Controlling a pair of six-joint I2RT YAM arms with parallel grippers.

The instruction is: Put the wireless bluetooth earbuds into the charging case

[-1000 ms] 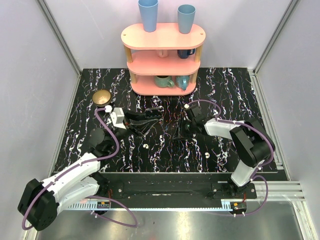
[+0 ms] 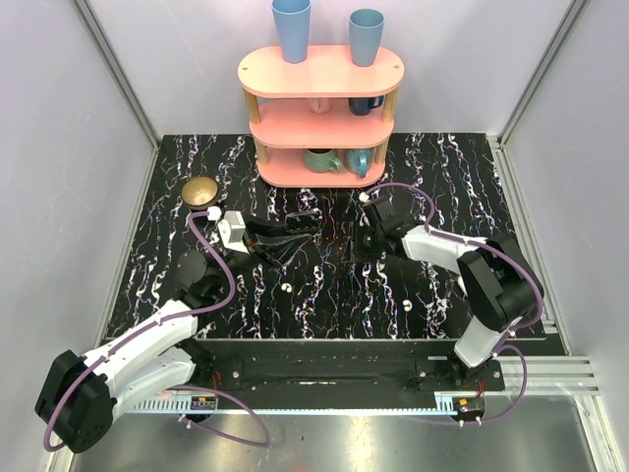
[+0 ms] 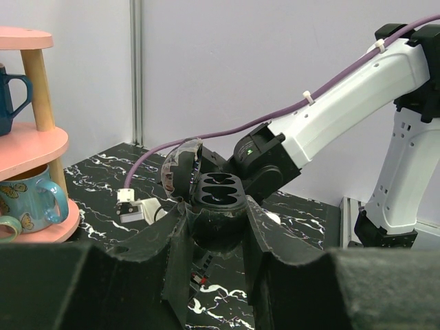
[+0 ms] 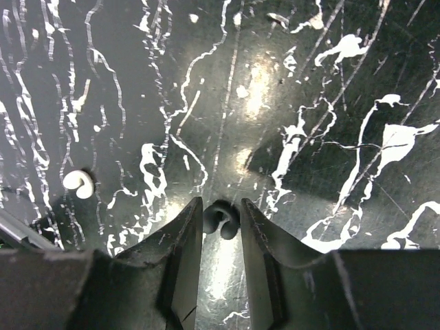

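Note:
My left gripper is shut on the black charging case (image 3: 218, 189), held raised with its lid tilted up and two dark wells showing. From the top, the case (image 2: 302, 221) hangs over the left half of the table. My right gripper points down at the table near the middle, its fingers a short way apart. A small dark curved earbud (image 4: 227, 231) shows in that gap, seemingly close to both fingers; whether it is gripped cannot be told. A white curved piece (image 4: 78, 183), apparently another earbud, lies off to the left.
Small white pieces lie on the marble table at left centre (image 2: 287, 287) and right (image 2: 408, 305). A pink shelf (image 2: 322, 169) with cups stands at the back, and a gold bowl (image 2: 200, 192) back left. The front middle of the table is clear.
In the top view the right gripper shifts slightly up in the picture. My left arm and the case stay put.

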